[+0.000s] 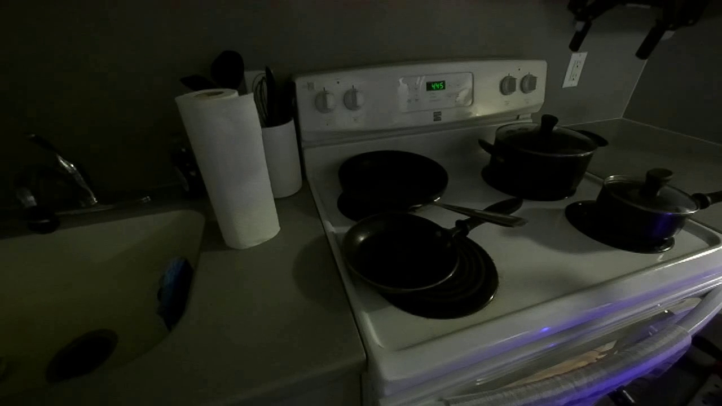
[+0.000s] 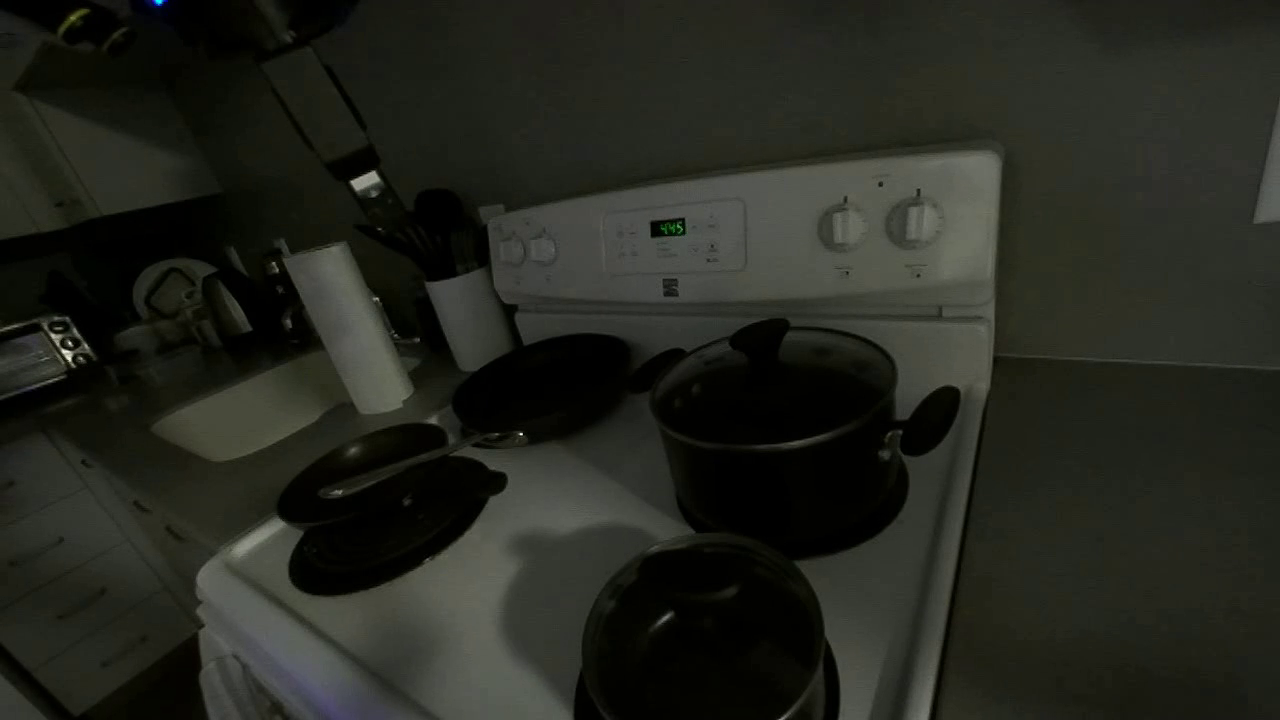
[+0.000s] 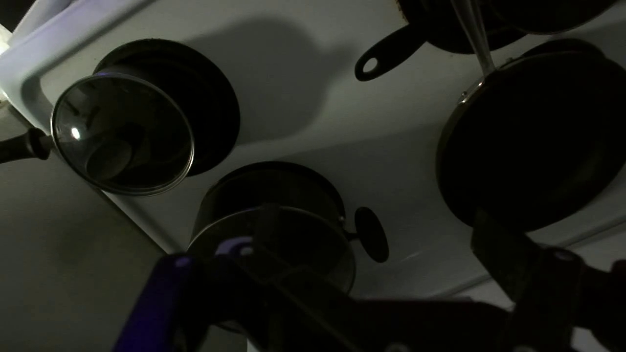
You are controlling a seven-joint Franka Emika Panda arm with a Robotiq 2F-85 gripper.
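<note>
High at the top right of exterior view 1, my gripper (image 1: pixel 611 48) hangs with its two dark fingers spread wide. In the wrist view the gap between them holds nothing, and one finger (image 3: pixel 504 255) overlaps the edge of a frying pan while the other crosses the big pot. Below on the white stove (image 1: pixel 535 250) stand a large lidded pot (image 1: pixel 539 166) at the back right and a small lidded saucepan (image 1: pixel 639 210) at the front right. Two dark frying pans, one behind (image 1: pixel 392 179) and one in front (image 1: pixel 403 250), occupy the left side.
A paper towel roll (image 1: pixel 230 169) and a white utensil crock (image 1: pixel 282 159) stand on the counter left of the stove, beside the sink (image 1: pixel 135 247). Bare counter (image 2: pixel 1116 516) lies to the right. The room is dim. Pan handles jut over the stove's middle.
</note>
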